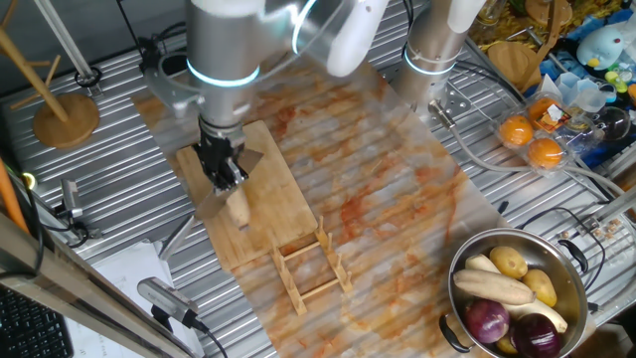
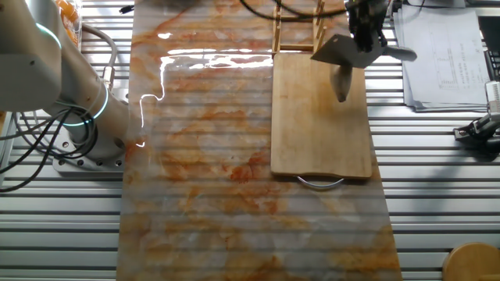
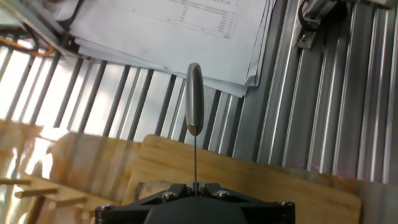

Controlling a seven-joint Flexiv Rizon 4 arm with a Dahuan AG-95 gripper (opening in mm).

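Observation:
My gripper (image 1: 231,181) is shut on a knife, which it grips by the blade. In exterior view 2 the wide metal blade (image 2: 344,51) spreads to both sides of the gripper, and the handle (image 2: 400,53) points right. The wrist view shows the blade edge-on as a thin line, with the grey handle (image 3: 194,99) beyond it. A pale, long vegetable (image 1: 238,208) is on the wooden cutting board (image 1: 273,204), right by the blade. Whether blade and vegetable touch, I cannot tell. The fingertips are largely hidden in the exterior views.
Against the board's end stands a small wooden rack (image 1: 316,270). A steel pot (image 1: 459,288) of vegetables is at the front right. Papers (image 2: 445,58) lie beyond the board, past the knife handle. The marbled mat (image 2: 203,172) beside the board is clear.

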